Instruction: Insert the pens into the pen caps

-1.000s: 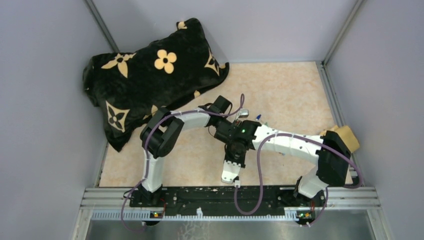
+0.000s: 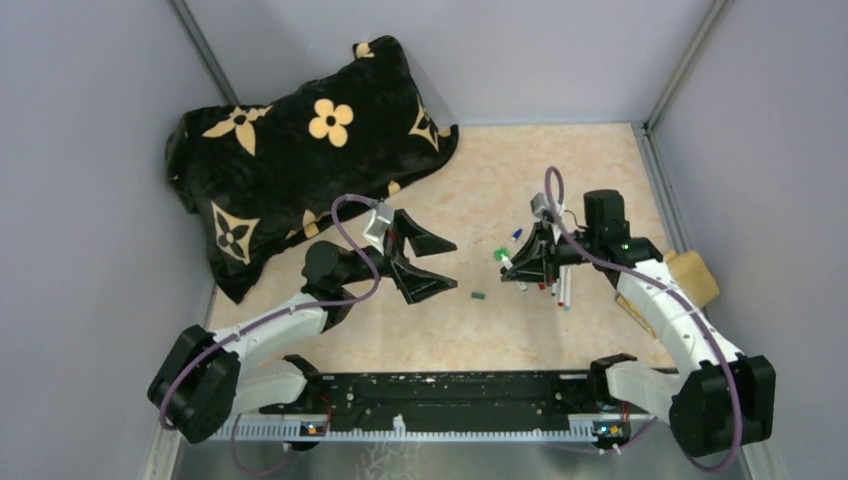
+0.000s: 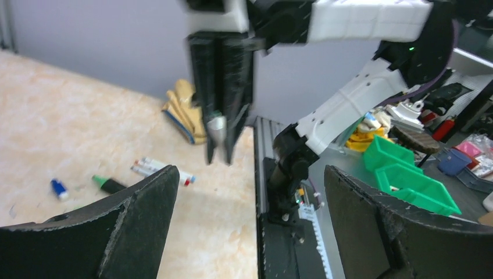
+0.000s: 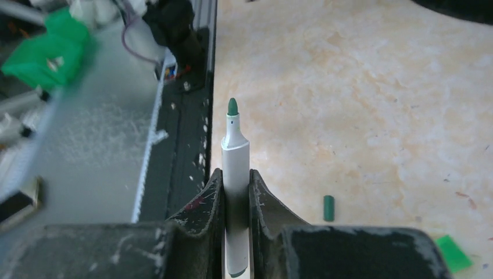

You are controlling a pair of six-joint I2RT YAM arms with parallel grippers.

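My right gripper (image 2: 507, 266) is shut on a white pen (image 4: 236, 163) with a green tip pointing up in the right wrist view. My left gripper (image 2: 448, 264) stands wide open left of it, empty. A small dark green cap (image 2: 478, 295) lies on the table between them; it shows below the pen tip in the right wrist view (image 4: 328, 207). A blue cap (image 3: 59, 188), a dark pen with a green end (image 3: 110, 185) and white pens (image 3: 152, 165) lie toward the right of the table.
A black patterned cloth (image 2: 300, 150) covers the back left. Tan gloves (image 2: 688, 278) lie at the right edge. The table (image 2: 520, 170) is clear at the back and front middle. A green piece (image 4: 453, 251) lies near the small cap.
Both arms have drawn apart and up from the middle: the left to the left, opening its gripper, the right back and to the right, now holding the white pen in view.
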